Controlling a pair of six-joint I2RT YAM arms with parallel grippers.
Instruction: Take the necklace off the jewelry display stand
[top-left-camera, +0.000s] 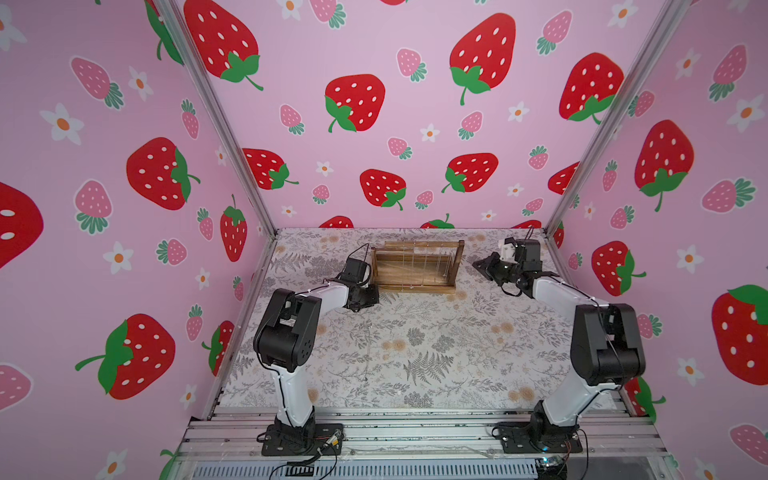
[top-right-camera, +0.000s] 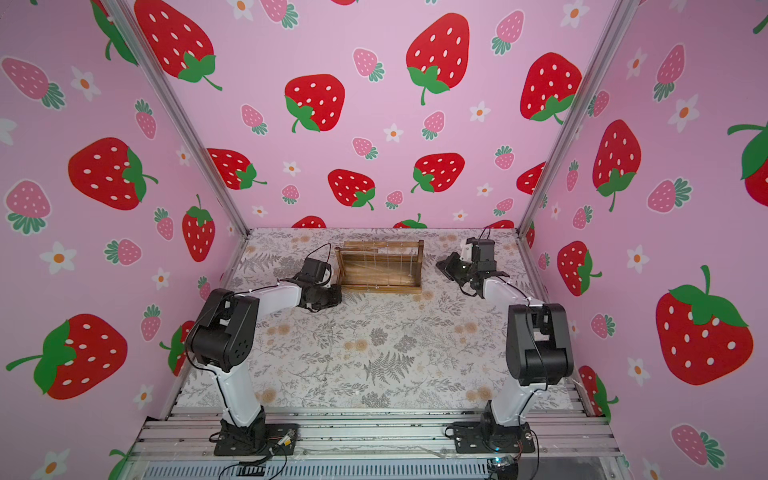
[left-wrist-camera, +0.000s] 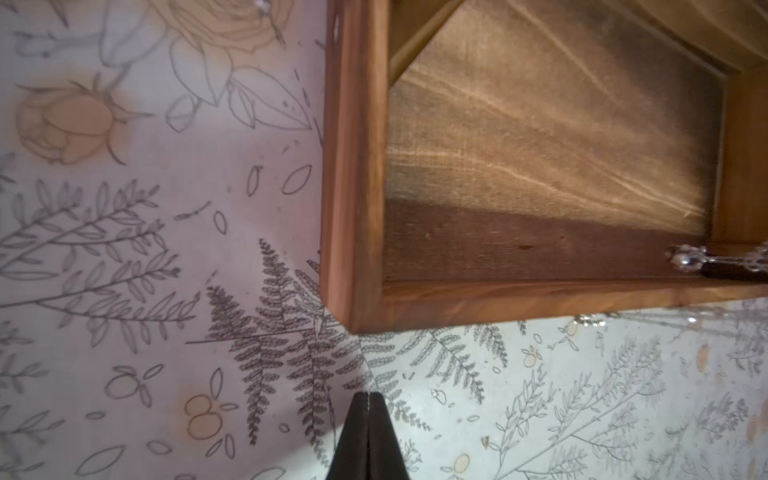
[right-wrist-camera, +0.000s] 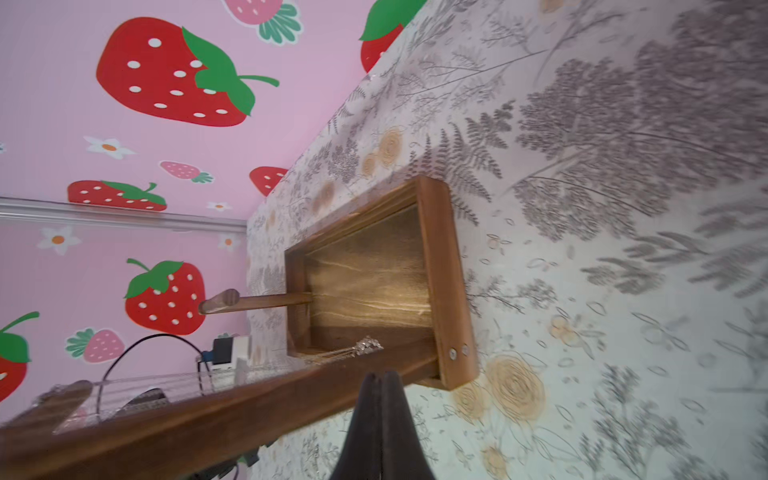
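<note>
The wooden display stand (top-left-camera: 416, 289) stands at the back of the table, with thin silver necklaces (top-left-camera: 413, 268) hanging from its upper bar. In the left wrist view, pendants (left-wrist-camera: 689, 257) dangle at the right by the stand's front edge. My left gripper is shut, in front of the stand's left corner and apart from the chains. My right gripper is shut too, off the stand's right end; the upper bar (right-wrist-camera: 264, 404) and a chain with a silver pendant (right-wrist-camera: 368, 345) lie ahead. Nothing shows between either pair of fingers.
A faint thin line (top-left-camera: 367, 352) runs along the cloth in front of the left gripper; I cannot tell whether it is a chain or print. The table's middle and front (top-left-camera: 432, 344) are open. The pink back wall (top-left-camera: 432, 192) rises close behind the stand.
</note>
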